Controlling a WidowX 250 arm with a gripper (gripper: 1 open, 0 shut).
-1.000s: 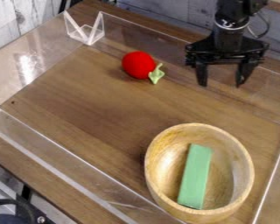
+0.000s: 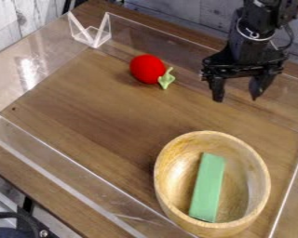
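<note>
My black gripper (image 2: 235, 85) hangs open at the upper right, pointing down over the back right of the wooden table, with nothing between its fingers. To its left lies a red round object (image 2: 146, 68) with a green leafy tip (image 2: 167, 80), apart from the gripper. A large wooden bowl (image 2: 177, 158) sits at the front right, holding a green rectangular block (image 2: 207, 188) lying inside it.
Clear plastic walls edge the table (image 2: 89, 116), with a clear angular piece (image 2: 92, 28) at the back left. The middle and left of the wooden surface are free. A grey wall stands behind.
The gripper has shifted slightly to the right over the last second. The red object, bowl and green block have not moved.
</note>
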